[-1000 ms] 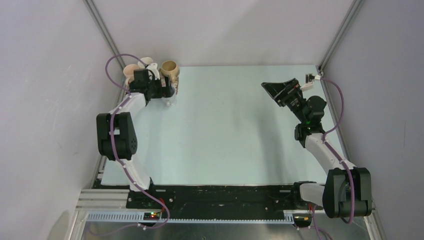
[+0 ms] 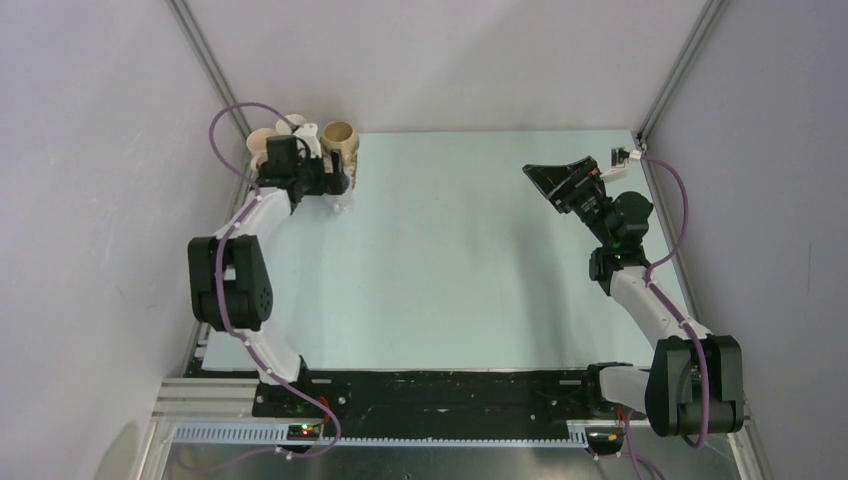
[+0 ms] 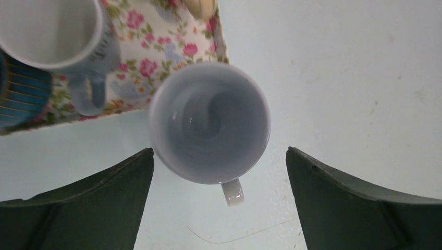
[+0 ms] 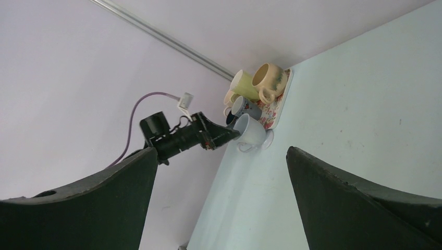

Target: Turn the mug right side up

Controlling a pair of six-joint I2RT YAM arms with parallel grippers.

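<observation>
A pale mug [image 3: 208, 125] [image 4: 253, 131] rests on the table at the left, just outside a floral tray of mugs. Seen from above in the left wrist view, it shows a rounded hollow, with its handle toward the bottom; which end faces up is hard to tell. My left gripper [image 2: 325, 172] is over it, open, one finger on each side. In the top view it largely hides the mug. My right gripper [image 2: 548, 183] stands open and empty over the right part of the table.
The floral tray [image 3: 146, 47] in the back-left corner holds several mugs, including a tan mug [image 2: 340, 135] and a light-green mug [image 4: 241, 83], close beside the pale mug. Walls border the table. Its middle [image 2: 440, 250] is clear.
The left arm has shifted slightly left over the last second, still over the pale mug. The right arm has not moved.
</observation>
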